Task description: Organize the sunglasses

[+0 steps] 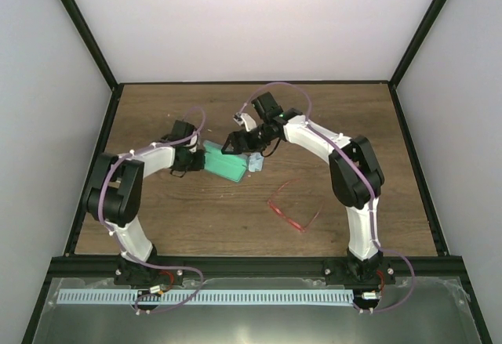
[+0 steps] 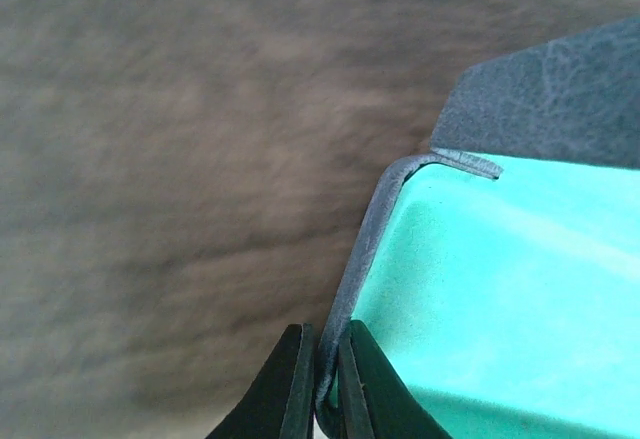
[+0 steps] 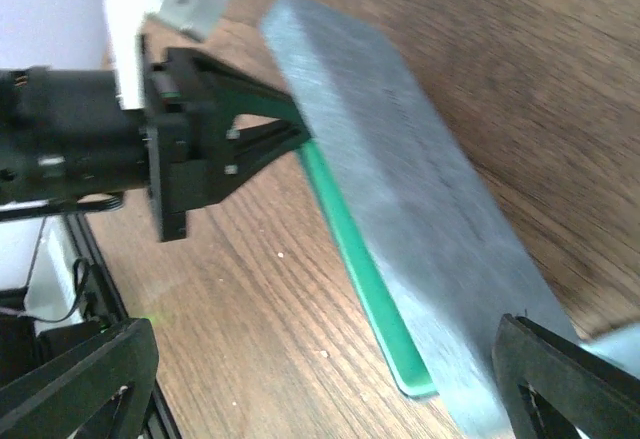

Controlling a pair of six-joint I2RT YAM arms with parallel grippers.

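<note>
A teal-lined grey case lies open at the table's middle; in the left wrist view its teal interior and dark rim fill the right half. My left gripper is shut on the case's edge. My right gripper stands open above the case, whose grey side and green strip show between and beyond its fingers. Red glasses lie on the table to the lower right, apart from the case.
A pale blue cloth lies just right of the case. Bare table shows in the front and at the far right. The frame and walls bound the area.
</note>
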